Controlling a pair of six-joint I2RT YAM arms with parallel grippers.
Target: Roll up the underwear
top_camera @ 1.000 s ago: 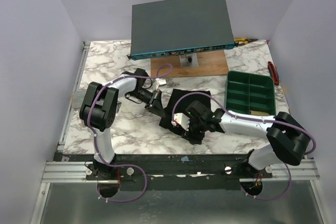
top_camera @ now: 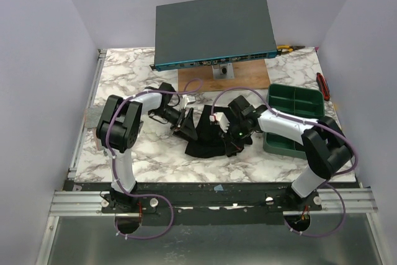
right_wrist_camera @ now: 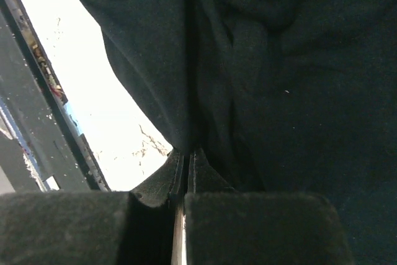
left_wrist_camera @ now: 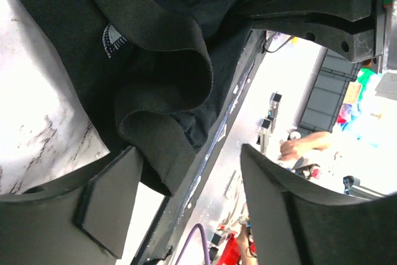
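Observation:
The black underwear (top_camera: 205, 148) lies rumpled on the marble table near the front middle. My left gripper (top_camera: 188, 131) is at its left side, fingers apart around a loose fold seen low in the left wrist view. My right gripper is shut at the right part of the cloth, where dark fabric (right_wrist_camera: 149, 60) gathers at its fingertips; whether cloth is between them is hard to see.
A green divided tray (top_camera: 291, 97) stands to the right. A wooden board (top_camera: 192, 79) with a monitor-like box is at the back. The table's front edge runs close below the cloth.
My right arm has moved up and back from the front edge with the gripper at the cloth, whose lower part has shifted. The left arm has moved slightly.

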